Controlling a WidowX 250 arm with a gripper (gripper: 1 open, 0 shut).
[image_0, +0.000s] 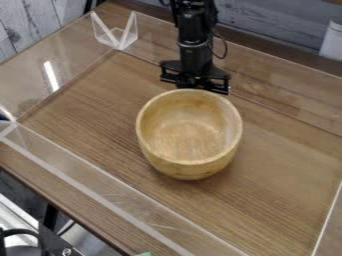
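My black gripper hangs at the back middle of the wooden table, low over its surface, just behind a large wooden bowl. Its fingertips are small and dark against the wood, and the bowl's rear rim lies close in front of them, so whether they are open or shut is unclear. The bowl looks empty and stands upright in the middle of the table.
A clear plastic piece stands at the back left. A white object is at the back right edge. The table is bare to the right and left of the bowl.
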